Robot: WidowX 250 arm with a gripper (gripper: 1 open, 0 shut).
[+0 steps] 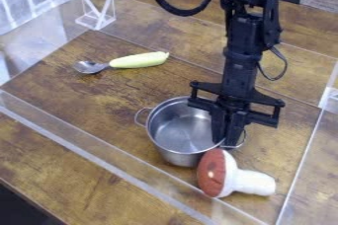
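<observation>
A steel pot (176, 130) with wire handles sits on the wooden table, and my black gripper (227, 125) is over its right side, fingers low at the rim. Whether the fingers hold the rim cannot be made out. A toy mushroom (219, 174) with a red cap and white stem lies on its side just in front of the pot.
A spoon with a pale yellow handle lies at the back left. Clear plastic walls border the work area. The wood left of the pot is free.
</observation>
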